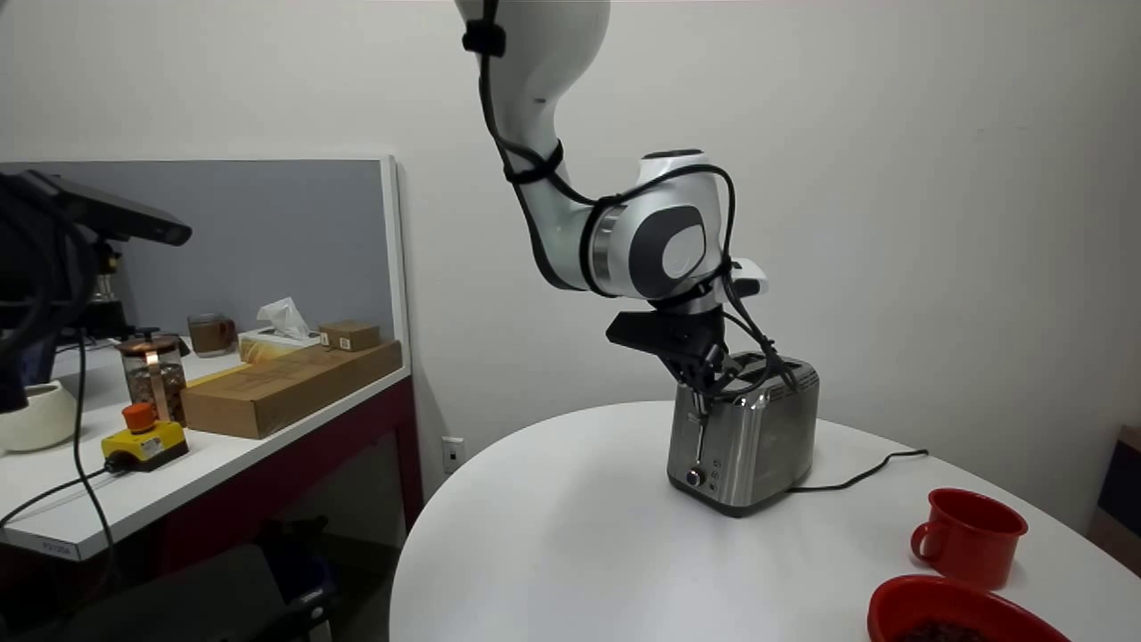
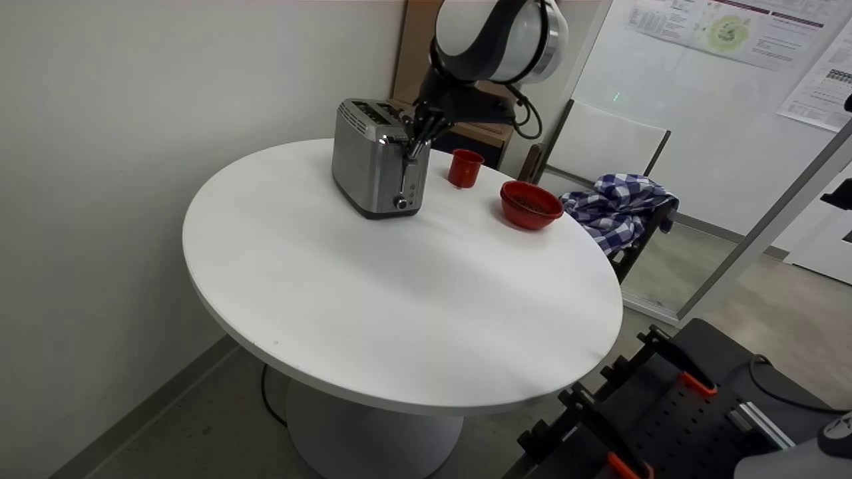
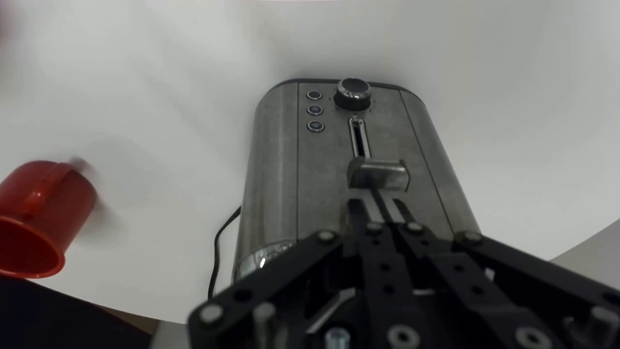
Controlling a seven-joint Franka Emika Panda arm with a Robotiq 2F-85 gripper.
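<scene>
A brushed-steel toaster (image 1: 743, 444) stands upright on the round white table. Its front has a knob (image 3: 352, 93), a column of small buttons and a lever (image 3: 380, 174) high on its slot. My gripper is shut, and no object shows between its fingers. The wrist view has the fingertips at the upper side of the lever; whether they touch it I cannot tell. In exterior view 2 the gripper (image 2: 413, 152) reaches down at the toaster's front face. Part of the toaster's top is hidden behind the gripper.
A red mug (image 1: 971, 537) and a red bowl (image 2: 531, 205) with dark contents stand to one side of the toaster. A black cord (image 1: 861, 478) trails behind it. The broad front of the white table (image 2: 383, 319) is bare.
</scene>
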